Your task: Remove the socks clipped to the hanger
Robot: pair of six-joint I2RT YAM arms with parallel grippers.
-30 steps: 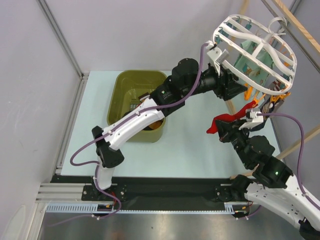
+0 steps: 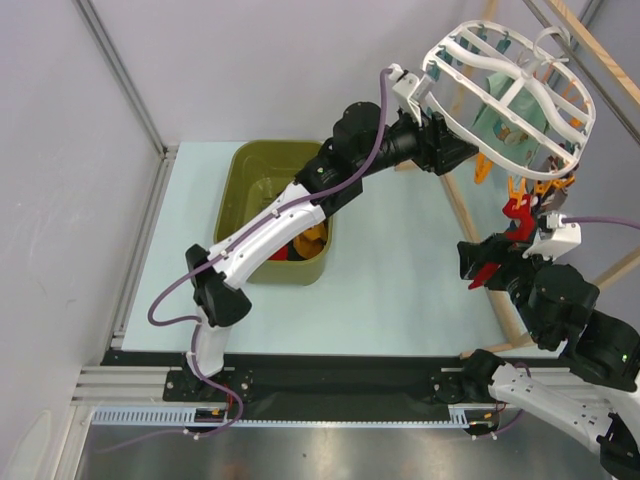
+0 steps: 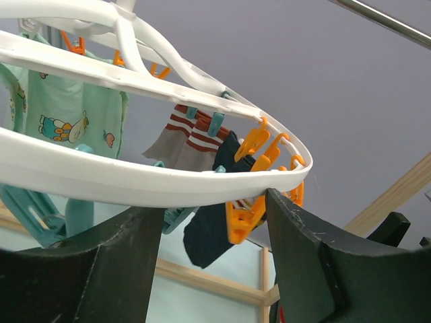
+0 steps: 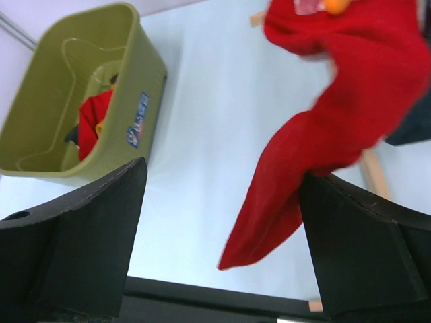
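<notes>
A white clip hanger (image 2: 520, 90) hangs at the top right of the top view. From its near edge a red sock (image 4: 337, 128) hangs down; in the right wrist view it passes partly behind the right-hand finger. My right gripper is open beside it, the sock not clamped. Striped grey socks (image 3: 192, 141) and a dark sock (image 3: 209, 232) hang from the hanger's clips in the left wrist view. My left gripper stands open at the hanger's rim, near orange clips (image 3: 246, 219); the rim crosses in front of its fingers.
An olive bin (image 2: 240, 190) with red and orange cloth inside stands left on the pale table (image 2: 390, 290). Green patterned cloth (image 3: 67, 114) also hangs from the hanger. Wooden bars (image 3: 209, 286) stand below and behind. Mid-table is clear.
My right gripper has moved to the right, and the red sock, earlier stretched leftward at its fingers, now hangs more steeply. My left gripper has shifted slightly left and toward the back; the hanger has tilted a little.
</notes>
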